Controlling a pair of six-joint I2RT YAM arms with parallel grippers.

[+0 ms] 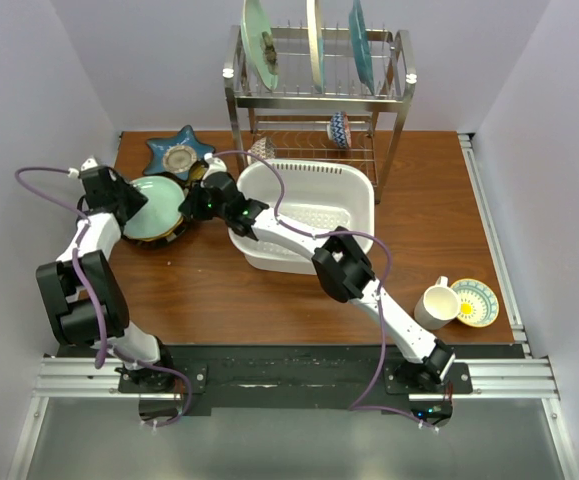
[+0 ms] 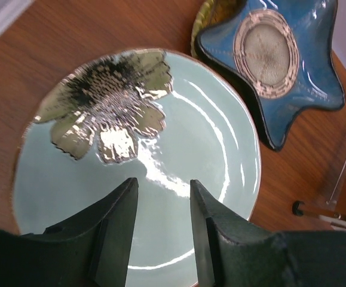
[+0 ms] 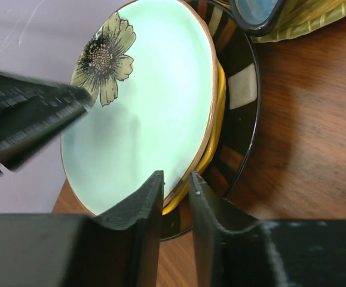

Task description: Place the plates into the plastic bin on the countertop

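Observation:
A pale green plate (image 1: 156, 205) with a dark flower lies on top of a yellow-rimmed piece (image 3: 211, 143) inside a black patterned dish (image 3: 242, 134) at the left of the counter. Over the plate's left side, my left gripper is partly open, with a gap between its fingers and the plate's surface behind them. My right gripper points at the plate's right rim, its fingers slightly apart; the rim shows in the gap, and contact cannot be made out. Right of the stack stands the white plastic bin (image 1: 354, 185), its visible floor empty.
Behind the stack sits a blue star-shaped dish (image 1: 178, 155). A metal rack (image 1: 319, 102) with upright plates rises at the back. A white mug (image 1: 436, 304) and a small patterned plate (image 1: 477, 303) occupy the front right. The right wall is close to the counter.

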